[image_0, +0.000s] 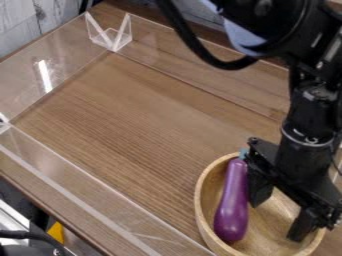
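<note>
A purple eggplant-like object (231, 208) lies lengthwise along the left side of a round tan bowl (209, 230) at the lower right. My black gripper (283, 190) hangs low over the bowl's right part, open, its fingers down inside or just over it, to the right of the purple object. The far right of the bowl is hidden behind the gripper.
The wooden table (120, 130) is bare to the left and behind the bowl. Small clear plastic pieces (110, 30) sit at the upper left, along the table's edge. Dark cables hang at the bottom left corner.
</note>
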